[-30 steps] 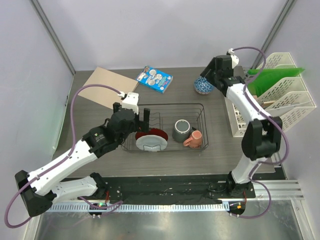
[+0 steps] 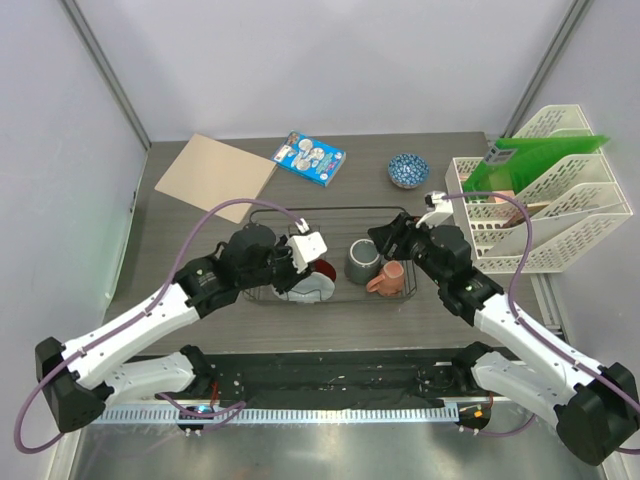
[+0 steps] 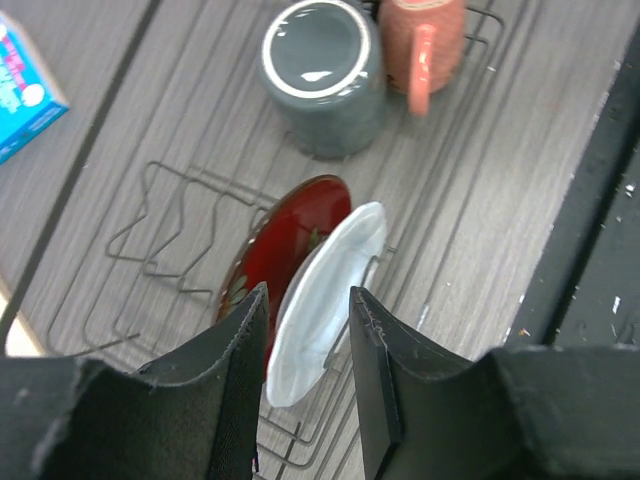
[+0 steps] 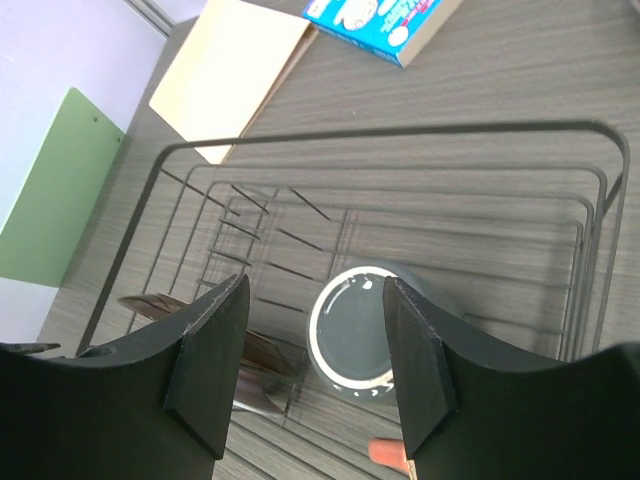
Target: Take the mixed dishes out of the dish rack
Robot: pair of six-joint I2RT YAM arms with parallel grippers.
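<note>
In the wire dish rack (image 2: 330, 211) a white plate (image 3: 340, 270) and a dark red plate (image 3: 300, 220) stand on edge. My left gripper is part open just over them, its fingers on either side of the plates' near end; I see no grip on them. A grey mug (image 2: 362, 262) and an orange mug (image 2: 388, 279) stand at the rack's right side. Above the grey mug my right gripper hangs part open, nothing held between its fingers. The blue patterned bowl (image 2: 408, 170) rests on the counter behind the rack.
A blue box (image 2: 310, 158) and a tan board (image 2: 215, 178) lie on the back of the counter. At right stands a white basket (image 2: 540, 258) holding a green sheet (image 2: 540, 160). Counter in front of the rack is bare.
My right gripper has come from beside the blue bowl down to the rack's right side. The left gripper has turned and shifted over the plates. Both mugs and plates stay in place.
</note>
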